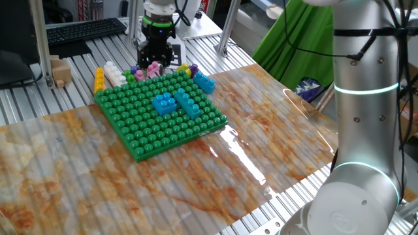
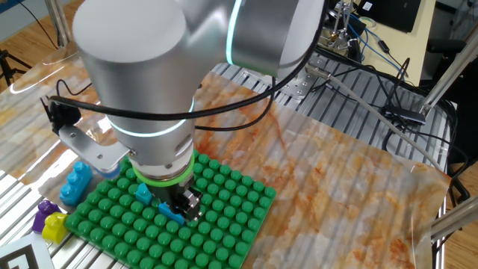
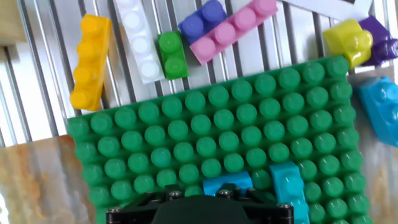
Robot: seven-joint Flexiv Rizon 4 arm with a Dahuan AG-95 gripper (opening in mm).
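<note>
Above the middle of the green studded baseplate, my gripper hangs near the two blue bricks. The wrist view shows the gripper only as a dark shape at the bottom edge; its fingertips are not clear, so whether it is open or shut cannot be told. Two blue bricks sit on the baseplate: a short one and a longer one. Beyond the plate lie loose bricks: orange, white, small green, purple, and the pink one, which touches the purple.
At the baseplate's far right corner lie a yellow brick, a dark purple brick and another blue brick. Wooden blocks stand at the far left. The marbled sheet in front of the plate is clear.
</note>
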